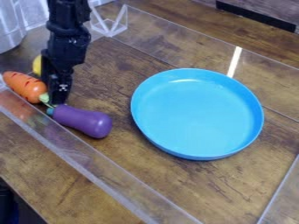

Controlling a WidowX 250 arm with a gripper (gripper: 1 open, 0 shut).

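Note:
My black gripper (56, 88) is low at the left of the camera view, open, its fingers among the toys. An orange carrot (24, 85) lies at its left, close to or touching it. A purple eggplant (82, 122) with a green stem lies just below and right of the gripper. A yellow object (38, 65) is partly hidden behind the gripper. What is between the fingers is hard to make out.
A large blue plate (197, 112) fills the right middle of the wooden table (187, 197). Clear plastic edges run along the lower left and right. The table above the plate is clear.

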